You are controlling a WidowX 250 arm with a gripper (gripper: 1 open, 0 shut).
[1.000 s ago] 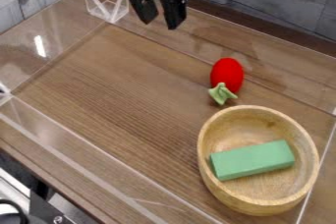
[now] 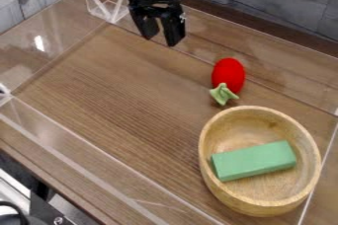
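My black gripper (image 2: pixel 156 32) hangs at the top centre of the camera view, over the back of the wooden tabletop (image 2: pixel 99 101); whether its fingers are open or shut is hard to tell at this size. To its lower right lies a red oval object (image 2: pixel 228 71) with a small green piece (image 2: pixel 220 94) at its lower end. At the lower right, a yellow bowl (image 2: pixel 219 189) holds a green rectangular block (image 2: pixel 254 160).
The left and middle of the table are clear. Something pale and translucent, hard to make out, is at the back left edge.
The gripper and arm have shifted slightly and changed pose at the back. The red object, bowl and green block look unmoved.
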